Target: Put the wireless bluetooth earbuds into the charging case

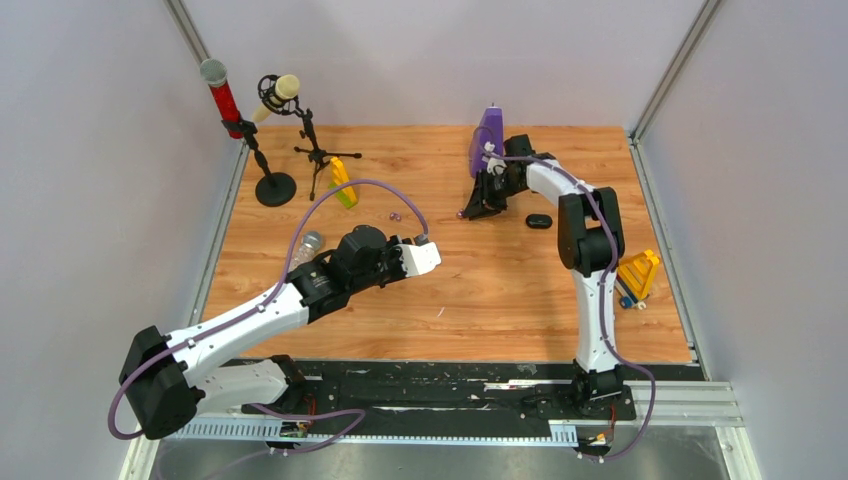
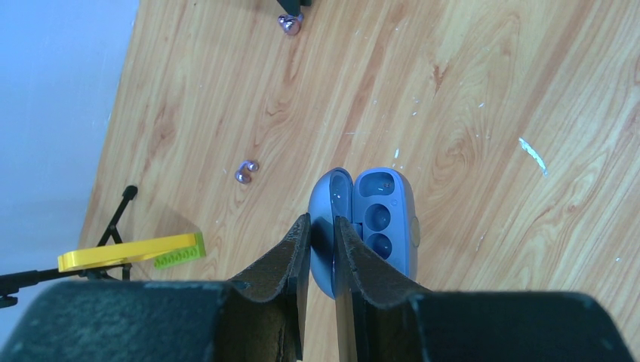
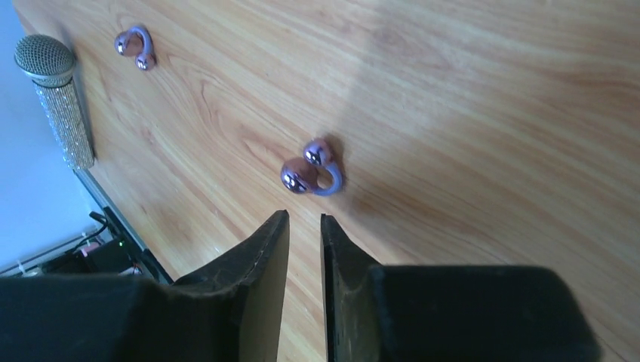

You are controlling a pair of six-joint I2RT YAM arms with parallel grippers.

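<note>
My left gripper holds the blue charging case (image 2: 383, 219), lid open, empty wells showing, its lid side between the fingertips; in the top view that arm hangs over the middle-left of the table. My right gripper is low over the table with a narrow gap between its fingers and nothing in it. One earbud (image 3: 311, 173) lies just beyond those fingertips, a purple loop with two shiny balls. The other earbud (image 3: 136, 49) lies farther off, also visible near the table's middle-left in the top view (image 1: 395, 216).
Microphone stands (image 1: 275, 190) and a yellow toy (image 1: 345, 180) occupy the back left. A purple object (image 1: 490, 120) stands behind the right arm, with a black oblong (image 1: 539, 221) beside it. A yellow frame toy (image 1: 640, 270) sits at the right edge. The front middle is clear.
</note>
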